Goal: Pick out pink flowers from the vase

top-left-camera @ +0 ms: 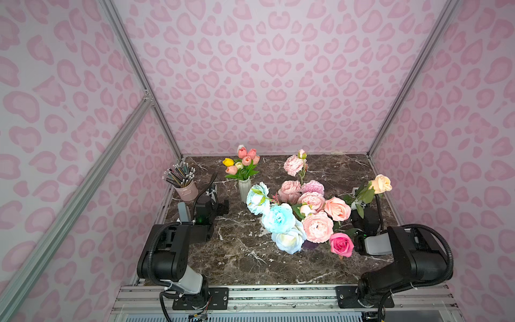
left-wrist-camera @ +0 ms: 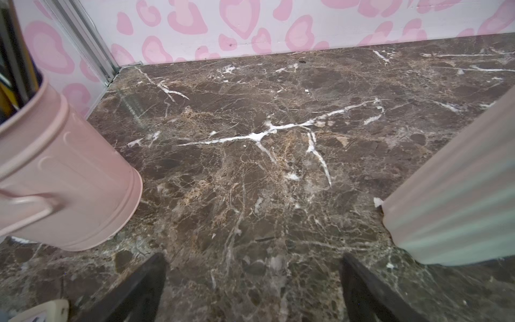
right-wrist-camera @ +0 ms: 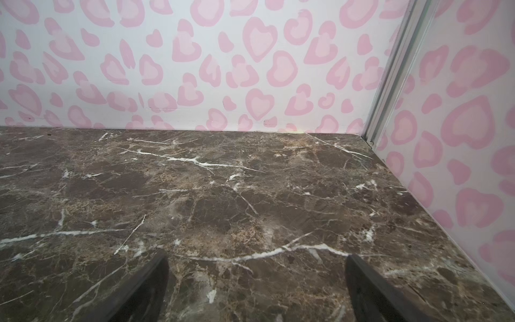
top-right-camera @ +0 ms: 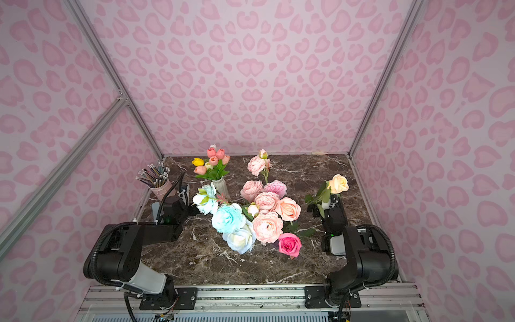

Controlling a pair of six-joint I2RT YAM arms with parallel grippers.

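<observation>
A large bouquet stands mid-table, its vase hidden under the blooms. It has several pale pink flowers [top-left-camera: 317, 227], a bright pink rose [top-left-camera: 341, 244], a peach rose [top-left-camera: 337, 208], a cream rose [top-left-camera: 381, 184] and blue flowers [top-left-camera: 279, 218]. Behind it to the left, a small ribbed white vase [top-left-camera: 244, 190] holds pink tulips [top-left-camera: 246, 160] and a yellow tulip [top-left-camera: 228, 162]. My left gripper is open and empty, left of the ribbed vase [left-wrist-camera: 456, 198]. Open and empty too, my right gripper is right of the bouquet, partly behind the cream rose in the top views.
At the left edge stands a pink bucket [left-wrist-camera: 69, 177] of pens or brushes, close to my left gripper. A small pale object [left-wrist-camera: 43, 312] lies beside it. The marble table [right-wrist-camera: 225, 214] is bare ahead of my right gripper, up to the patterned walls.
</observation>
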